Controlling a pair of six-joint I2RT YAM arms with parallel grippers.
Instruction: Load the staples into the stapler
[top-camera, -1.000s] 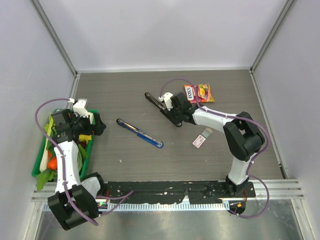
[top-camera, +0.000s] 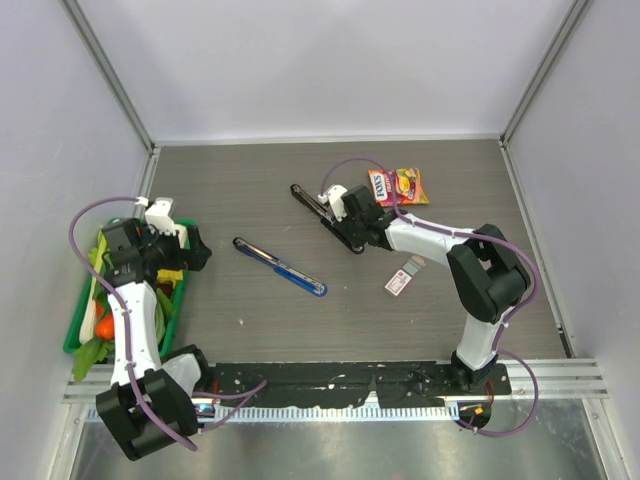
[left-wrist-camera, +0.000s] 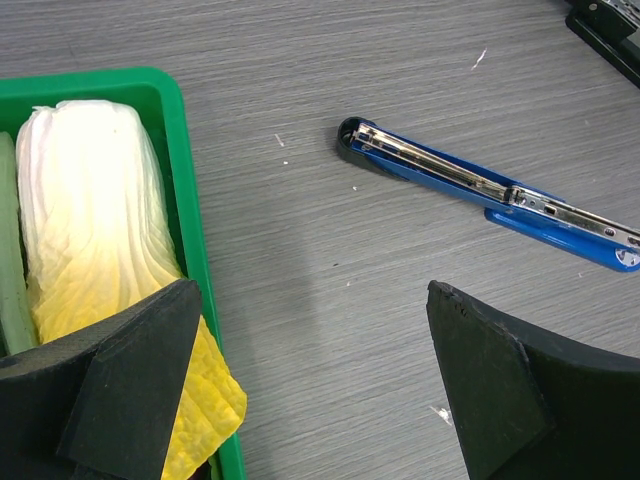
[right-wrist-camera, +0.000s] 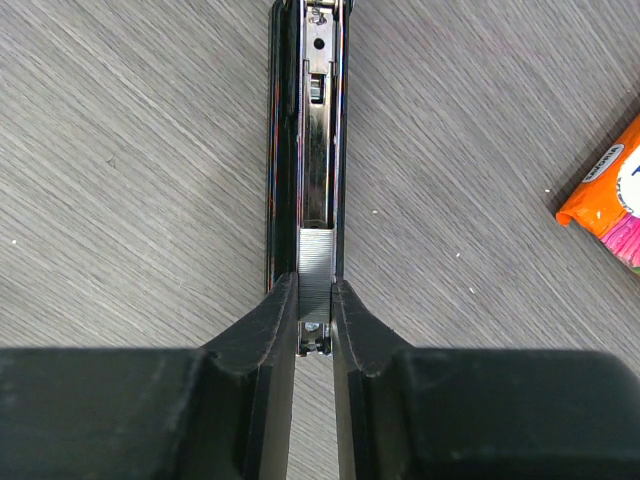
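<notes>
An opened black stapler (top-camera: 310, 200) lies on the table; in the right wrist view its metal channel (right-wrist-camera: 316, 140) runs upright through the frame. A strip of staples (right-wrist-camera: 315, 260) sits at the channel's near end, with my right gripper shut on it. My left gripper stands open over the edge of the vegetable tray, nothing between its fingers. An opened blue stapler (top-camera: 280, 266) lies left of the black one. A small staple box (top-camera: 399, 282), with grey strips at its top, lies below the right arm in the top view.
An orange snack bag (top-camera: 399, 186) lies behind the right gripper. The green tray (top-camera: 172, 310) of vegetables stands at the far left, under the left arm. The centre front of the table is clear.
</notes>
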